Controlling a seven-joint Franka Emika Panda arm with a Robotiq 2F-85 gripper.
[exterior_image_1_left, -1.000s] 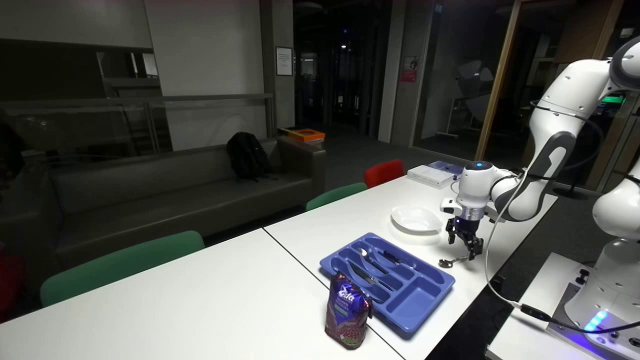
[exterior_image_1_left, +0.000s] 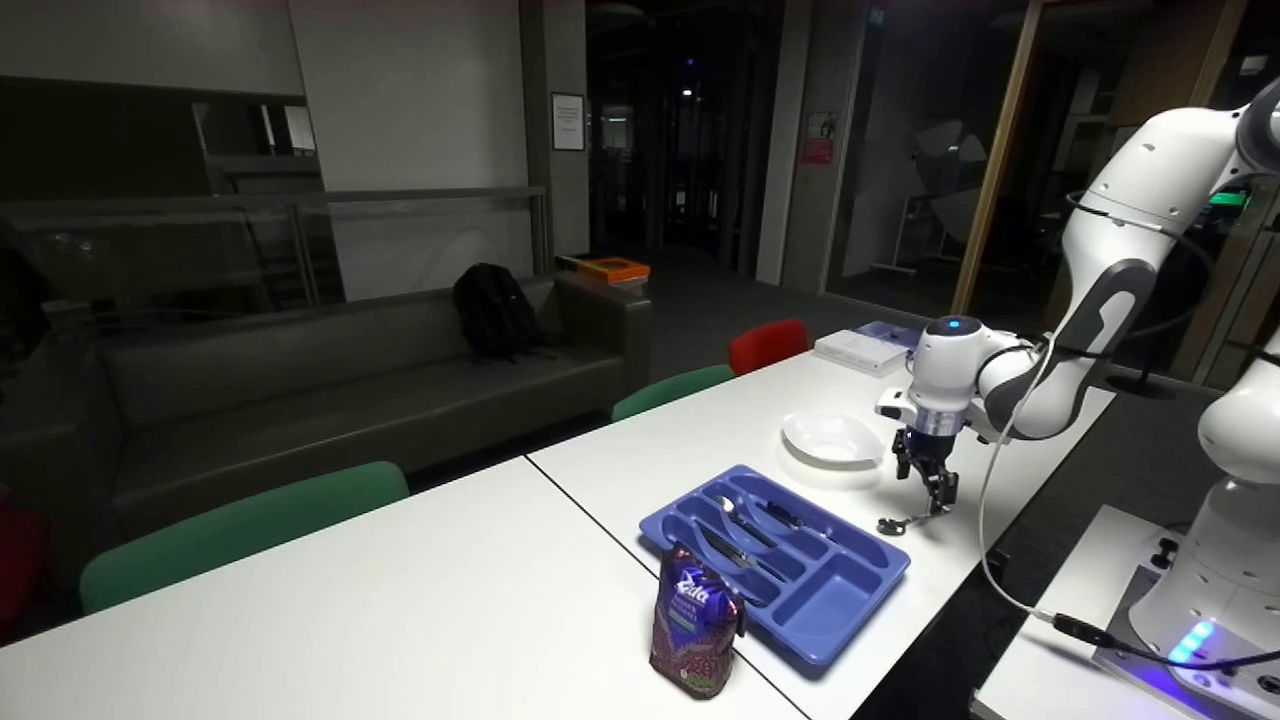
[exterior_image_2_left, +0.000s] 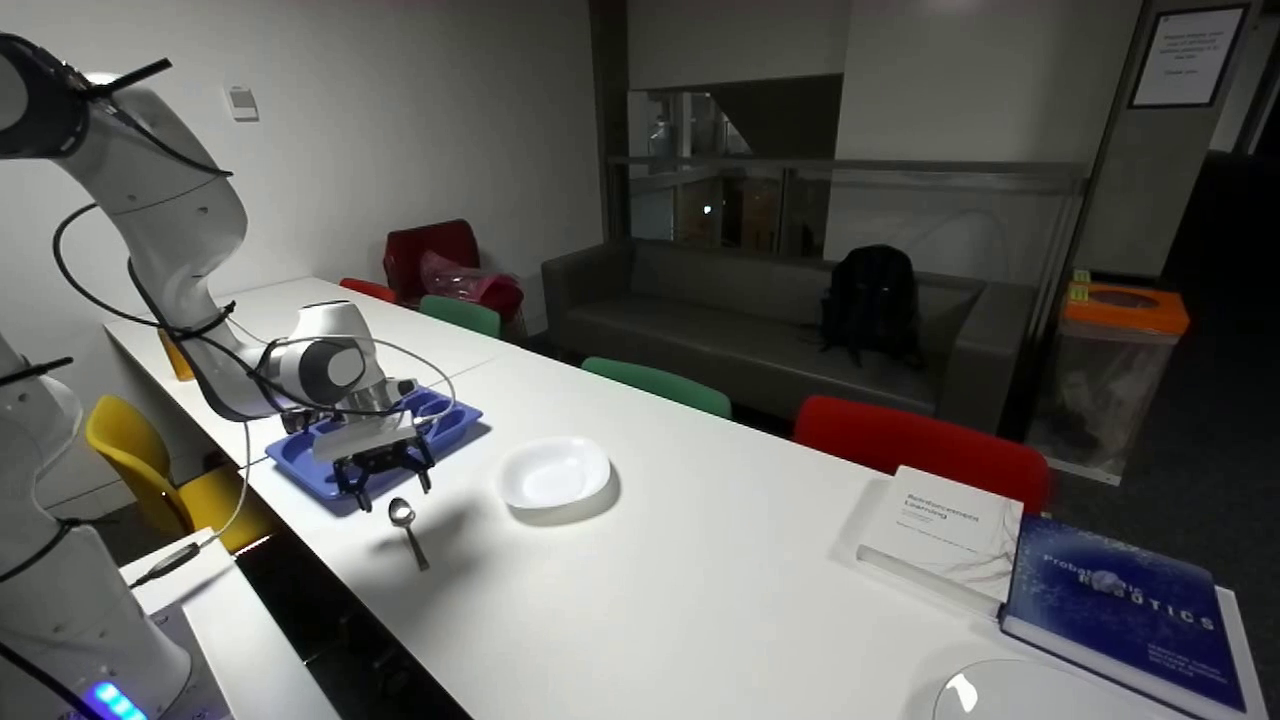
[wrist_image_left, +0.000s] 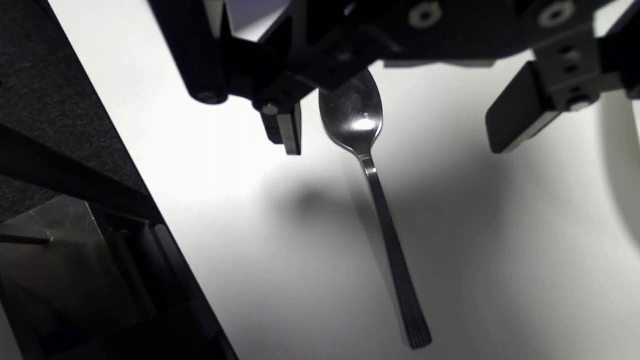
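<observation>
A metal spoon (wrist_image_left: 384, 204) lies on the white table with its handle pointing away from the bowl end, which is partly covered by the gripper body in the wrist view. My gripper is open above the table, one finger on each side of the spoon and nothing held. Exterior view 2 shows the whole spoon (exterior_image_2_left: 405, 526) flat on the table beside the open gripper (exterior_image_2_left: 393, 490). In exterior view 1 the gripper (exterior_image_1_left: 929, 494) hangs over the spoon's handle side, with the spoon's bowl (exterior_image_1_left: 893, 526) showing.
A blue cutlery tray (exterior_image_1_left: 858, 596) holding several utensils stands near the spoon, with a dark purple bag (exterior_image_1_left: 696, 624) in front. The white dish (exterior_image_1_left: 830, 439) is close behind the gripper. Books (exterior_image_2_left: 942, 528) lie farther along the table. The table edge runs near the spoon.
The gripper has shifted slightly left and up in exterior view 1. The spoon and tray look unmoved.
</observation>
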